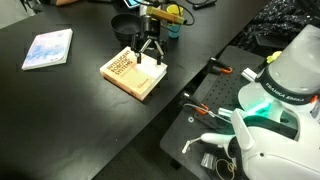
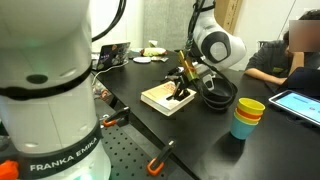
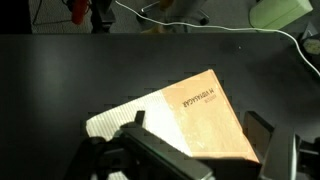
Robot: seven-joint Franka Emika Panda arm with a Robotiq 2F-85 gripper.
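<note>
A thick book point(image 1: 135, 74) with a tan and pale cover lies flat on the dark table. My gripper point(image 1: 148, 51) is over its far edge, fingers pointing down. From the other side, the gripper point(image 2: 188, 78) appears just above the same book point(image 2: 161, 98). In the wrist view, the open gripper has its fingers spread wide over the book's cover point(image 3: 203, 105), with nothing held between them. Part of the book is hidden behind the gripper. Whether the fingertips touch the cover, I cannot tell.
A white-and-blue book point(image 1: 48, 48) lies farther left. Behind the gripper stands a black bowl point(image 2: 217, 94); stacked colored cups point(image 2: 246, 118) stand beside it. A person point(image 2: 283, 62) sits at the back. The table's left front area is bare.
</note>
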